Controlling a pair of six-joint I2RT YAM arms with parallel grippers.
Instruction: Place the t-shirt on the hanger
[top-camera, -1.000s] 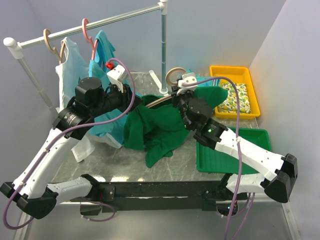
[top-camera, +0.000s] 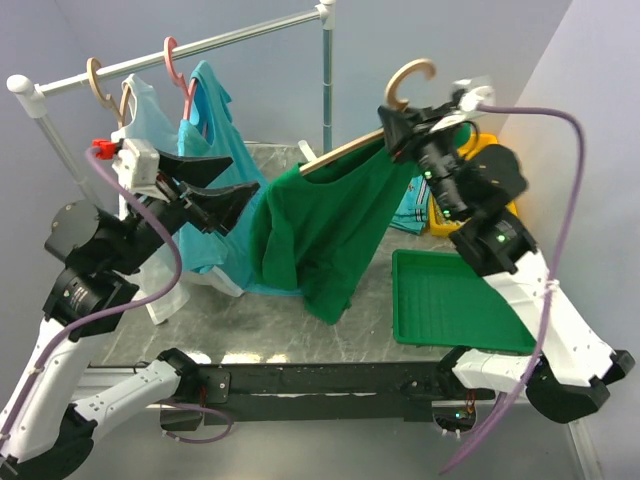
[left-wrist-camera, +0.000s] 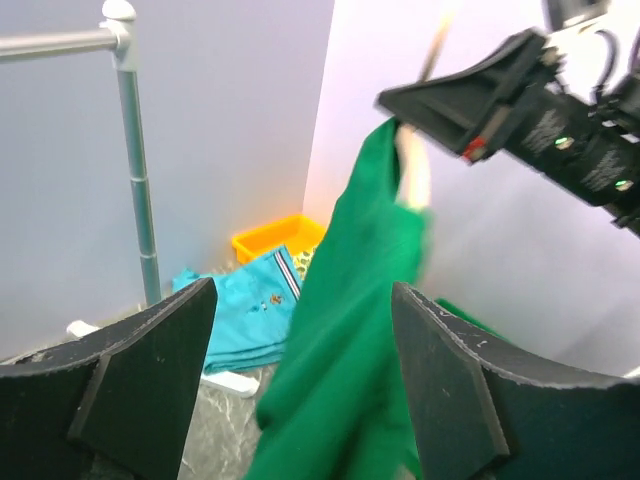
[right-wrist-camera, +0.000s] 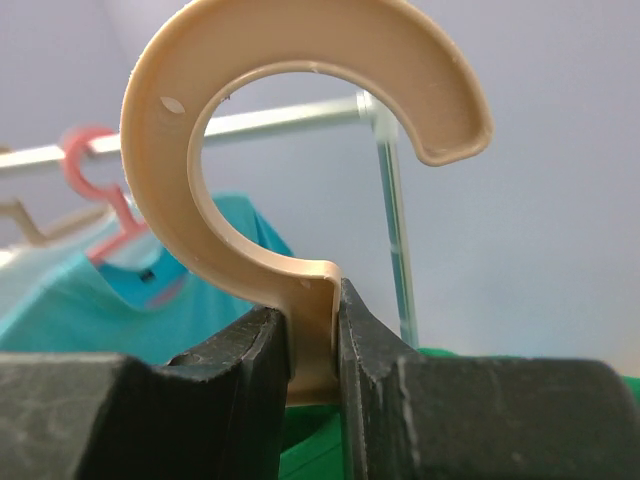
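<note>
A green t-shirt (top-camera: 335, 230) hangs in the air from a tan wooden hanger (top-camera: 410, 72). My right gripper (top-camera: 393, 137) is closed around the hanger's neck; in the right wrist view the hook (right-wrist-camera: 160, 130) rises above the fingers (right-wrist-camera: 245, 350), with the neck between them. The hanger's bar slopes down to the left along the shirt's top edge. Over at the left my left gripper (top-camera: 240, 178) stands open and empty, apart from the shirt. In the left wrist view the green cloth (left-wrist-camera: 350, 330) shows beyond its spread fingers (left-wrist-camera: 170, 350).
A metal rail (top-camera: 240, 37) at the back left holds a white shirt (top-camera: 145, 120) and a blue shirt (top-camera: 212, 130) on hangers. A green tray (top-camera: 460, 300) lies empty at the right. Behind the right arm are a yellow bin (top-camera: 500, 150) and folded blue cloth (top-camera: 412, 208).
My right gripper has risen with the hanger, and the shirt has lifted and stretched out beneath it. My left gripper has drawn away to the left and opened.
</note>
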